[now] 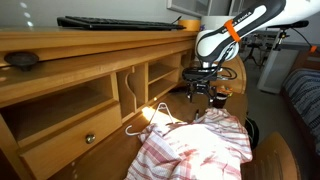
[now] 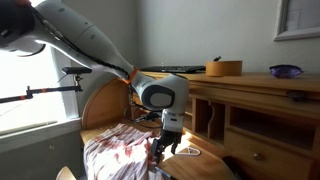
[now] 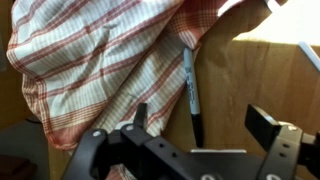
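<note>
In the wrist view a marker point(image 3: 190, 88) with a grey barrel and dark cap lies on the wooden desk. Its far end touches the edge of a checked cloth point(image 3: 95, 60), white with red and dark stripes, which is rumpled. My gripper is open above the desk, its fingers point(image 3: 132, 138) spread wide to either side of the marker's capped end, with nothing held. Exterior view 1 shows the cloth point(image 1: 190, 150) spread over the desk, with the arm coming in from the upper right. A white hanger point(image 1: 152, 118) rests beside the cloth.
Wooden cubbies and a drawer point(image 1: 75, 140) line the back of the desk. On the shelf above stand a round wooden box point(image 2: 224, 68) and a purple bowl point(image 2: 286, 71). A dark cup point(image 1: 219, 97) is near the gripper. Bare desk point(image 3: 235, 90) lies right of the marker.
</note>
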